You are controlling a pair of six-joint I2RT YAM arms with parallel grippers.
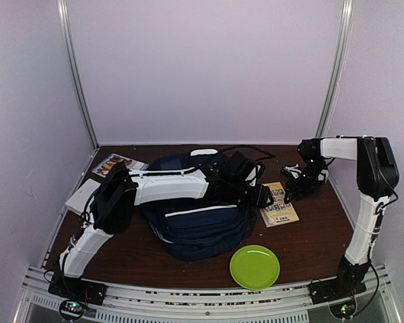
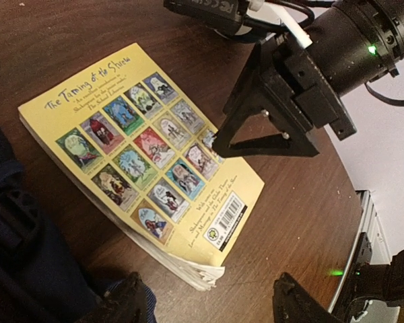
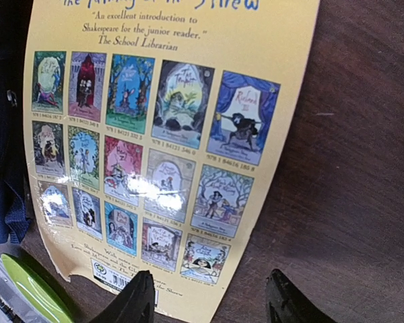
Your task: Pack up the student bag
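Observation:
A navy backpack (image 1: 198, 235) lies mid-table. To its right is a yellow book (image 1: 279, 212), "The Taming of the Shrew", back cover up, also filling much of the right wrist view (image 3: 155, 168). My left gripper (image 1: 259, 196) is open at the book's left side, its fingertips near the lower corner in the left wrist view. My right gripper (image 1: 293, 192) is open at the book's right edge, seen above it in the left wrist view (image 2: 249, 141), with nothing between its fingers.
A green plate (image 1: 254, 267) sits at the front right. A magazine (image 1: 114, 163) and white papers (image 1: 81, 197) lie at the left. Bare wood shows right of the book.

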